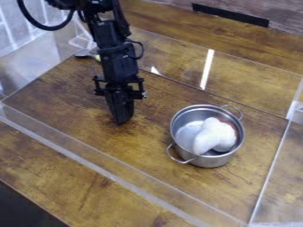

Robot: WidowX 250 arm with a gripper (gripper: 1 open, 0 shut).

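My gripper [120, 106] points down over the wooden table, left of the centre of the view, its tips low near the surface. Whether it is open or shut, and whether anything is between its fingers, is too dark to tell. To its right stands a steel pot [211, 160] with two handles, holding white rounded objects [206, 135]. A small pale greenish item [85, 57] is partly hidden behind the arm at the upper left.
The wooden table [83, 160] is bare in front and to the left of my gripper. Clear panels edge the work area at left and right. A dark slot [231, 12] lies at the back.
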